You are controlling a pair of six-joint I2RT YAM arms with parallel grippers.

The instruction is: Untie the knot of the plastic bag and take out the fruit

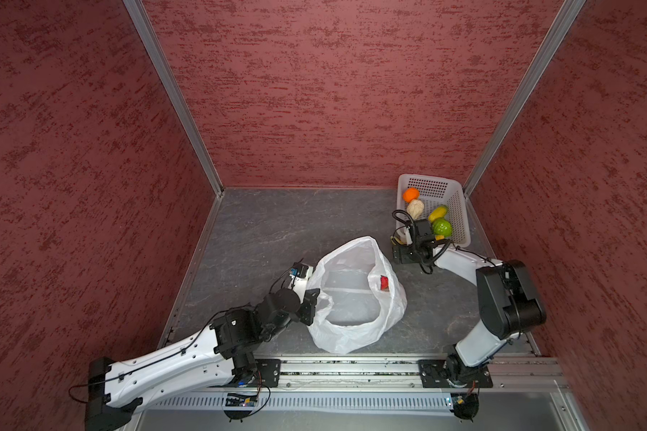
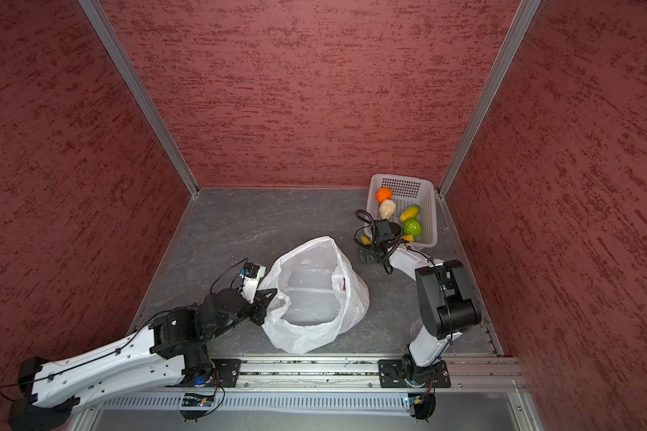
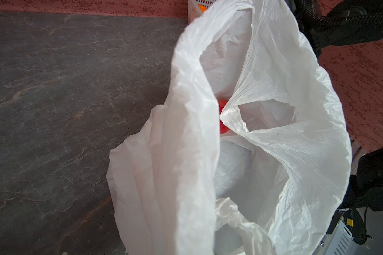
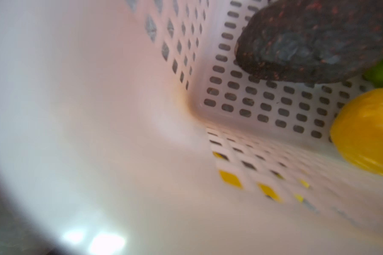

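Note:
The white plastic bag (image 1: 345, 327) stands open on the table, with something red (image 1: 384, 283) inside at its right side. My left gripper (image 1: 310, 300) is at the bag's left rim; its fingertips are unclear, with nothing seen held. My right gripper (image 1: 402, 251) is low at the front-left corner of the grey basket (image 1: 455, 197), whose wall fills much of the right wrist view; a yellow piece shows beside it, outside the wall. The basket holds an orange (image 1: 410, 194), a pale item (image 1: 414, 208), a green fruit (image 1: 442, 227), a dark avocado (image 4: 310, 42) and yellow fruit (image 4: 363, 129).
The table (image 1: 266, 222) is clear at the back left and centre. Red walls surround it on the left, back and right. The basket stands at the back right, near the wall.

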